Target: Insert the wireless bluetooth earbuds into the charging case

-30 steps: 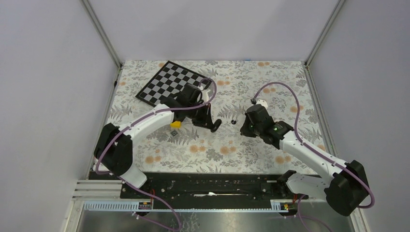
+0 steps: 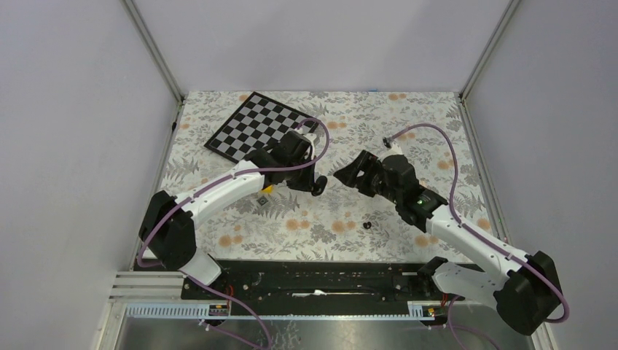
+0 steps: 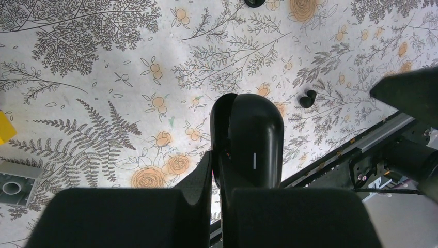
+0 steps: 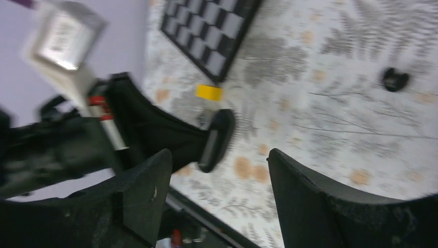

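Note:
My left gripper (image 2: 313,183) is shut on the black charging case (image 3: 256,139), which stands up between its fingertips with a lengthwise seam showing. Whether its lid is open I cannot tell. To the right, my right gripper (image 2: 351,165) is raised and open, its fingers spread and empty in the right wrist view. One small black earbud (image 2: 366,225) lies on the patterned mat toward the front; the left wrist view shows this earbud (image 3: 308,98) too. Another black earbud (image 3: 254,2) is cut by that view's top edge; the right arm hides it from above.
A checkered board (image 2: 256,125) lies at the back left. Beside the left arm are a yellow block (image 3: 5,128) and a grey block (image 3: 19,181). The dark front rail (image 2: 321,281) bounds the mat. The mat's back right is clear.
My right gripper has risen and is now open. An earbud lies on the mat where it was low. My left gripper shifted slightly left with the case.

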